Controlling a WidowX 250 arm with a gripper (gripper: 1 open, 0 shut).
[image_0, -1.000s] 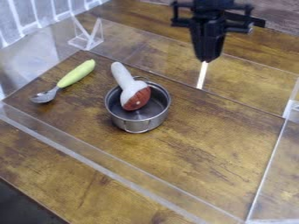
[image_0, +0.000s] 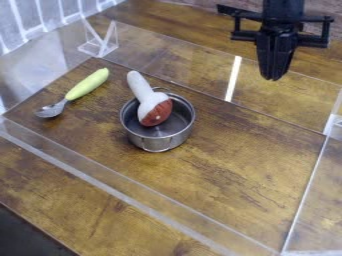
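Note:
My black gripper (image_0: 274, 62) hangs at the top right, above the wooden board and clear of everything on it; it looks shut, with nothing visible between its fingers. A steel pot (image_0: 158, 135) sits near the middle. A toy mushroom with a white stem and a reddish-brown round cap (image_0: 151, 108) rests in it, the stem leaning over the back rim toward the upper left. To the left, a spoon or scoop with a pale yellow-green handle (image_0: 86, 84) lies on the wood.
Clear acrylic walls edge the work area (image_0: 241, 180), with a small clear stand (image_0: 100, 40) at the back left. The right half and front of the wooden surface are free.
My gripper has moved to the right along the back, from above the middle right to farther right. The pot, the toy mushroom and the utensil are unmoved.

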